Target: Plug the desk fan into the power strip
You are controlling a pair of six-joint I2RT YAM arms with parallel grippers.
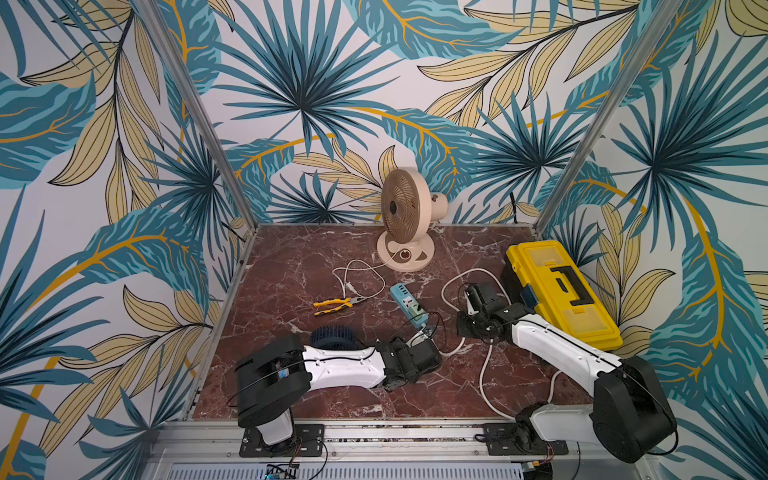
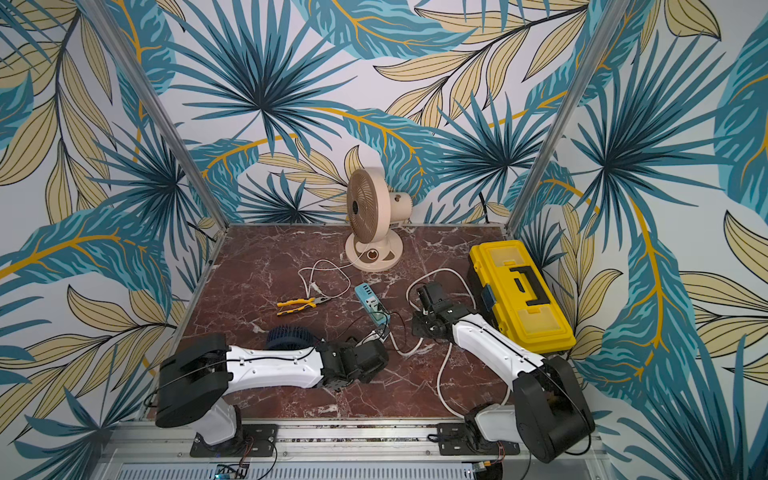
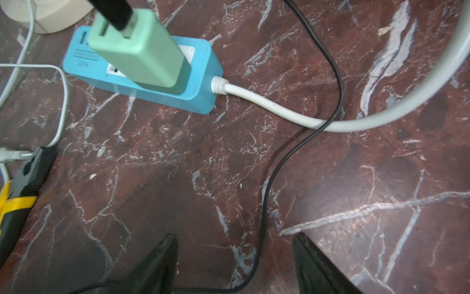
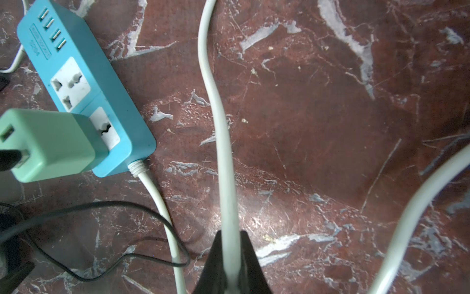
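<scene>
The beige fan (image 1: 406, 204) stands at the back. In front of it lies the blue power strip (image 4: 122, 137), with a green adapter (image 3: 137, 58) on it and a black cable from it. My right gripper, right of the strip, is shut on a white cable (image 4: 220, 142). My left gripper is open, above the table near the strip's cable end, with a black cable passing beneath it. A thin white cord with a plug (image 3: 9, 154) lies left of the strip beside the pliers (image 3: 29, 181).
The yellow toolbox (image 1: 560, 292) occupies the right side. A small dark blue fan (image 1: 332, 336) sits front left, partly behind my left arm. The back left of the table is mostly clear.
</scene>
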